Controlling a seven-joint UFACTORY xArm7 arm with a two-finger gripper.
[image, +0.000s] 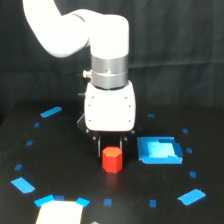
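A small red block (112, 160) is at the middle of the dark table, directly beneath the white arm's gripper (111, 148). The dark fingers reach down around the top of the block and blend into the black background. Whether they press on its sides cannot be made out, nor whether its underside touches the table.
A blue open tray (145, 158) with a lighter blue inside stands just right of the block. Blue tape pieces mark the table, one at the far left (51, 112) and one at the front right (191, 197). A pale object (60, 212) sits at the front left edge.
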